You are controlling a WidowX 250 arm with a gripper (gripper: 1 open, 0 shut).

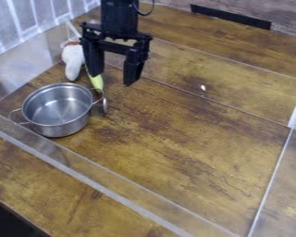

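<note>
My black gripper [115, 63] is open, held above the back left of the wooden table, with its fingers spread to either side. Beneath its left side lies a yellow-green long object [96, 81], partly hidden by the gripper. A white plush toy [73, 59] is left of it. In front of these stands a steel pot [55, 111] with side handles, which appears empty.
Clear plastic walls border the table [200, 157] at the left, front and right. A small white speck [203, 87] lies right of the gripper. The centre and right of the table are clear.
</note>
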